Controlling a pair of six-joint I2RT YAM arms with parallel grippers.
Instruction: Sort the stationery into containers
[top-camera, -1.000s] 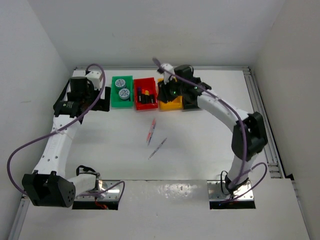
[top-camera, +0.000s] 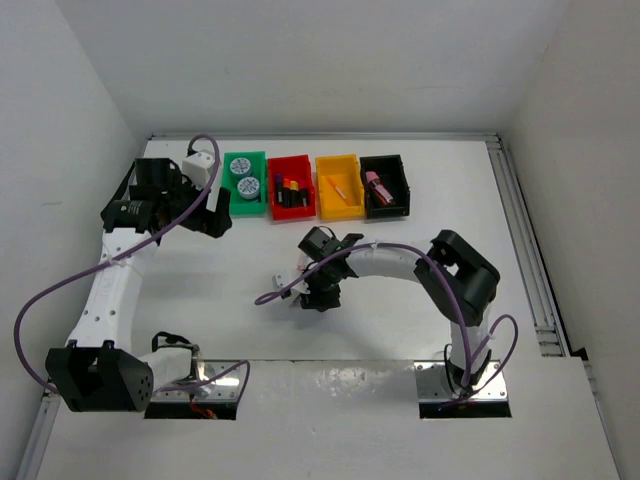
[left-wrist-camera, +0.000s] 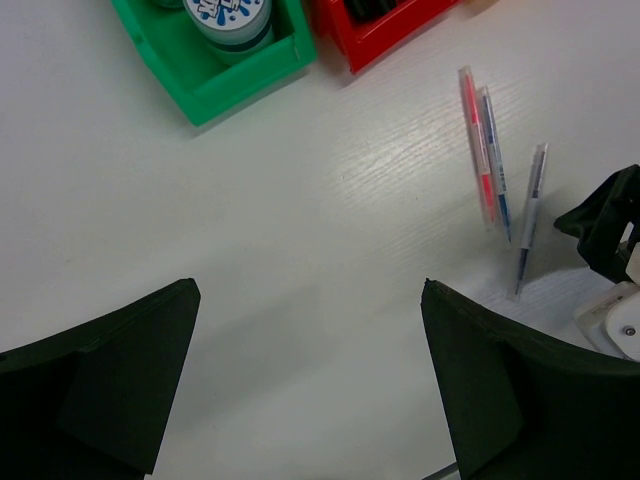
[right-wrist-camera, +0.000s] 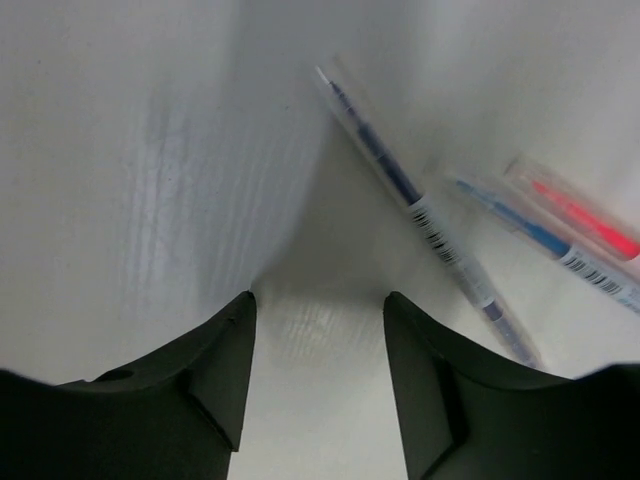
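Observation:
My right gripper (top-camera: 310, 290) is low over the pens, fingers part open with nothing between. In the right wrist view a grey pen (right-wrist-camera: 435, 230) lies just beyond its fingertips (right-wrist-camera: 230, 330), beside a blue pen (right-wrist-camera: 560, 250) and a red pen (right-wrist-camera: 580, 210). The left wrist view shows the same red pen (left-wrist-camera: 475, 140), blue pen (left-wrist-camera: 497, 160) and grey pen (left-wrist-camera: 530, 220). My left gripper (top-camera: 212, 210) stands open and empty beside the green container (top-camera: 256, 208).
Along the back sit the green container with two jars, a red container (top-camera: 290, 163) with markers, a yellow container (top-camera: 337, 205) with an orange pen and a black container (top-camera: 390, 210) with a pink item. The right side is clear.
The left arm shifted slightly.

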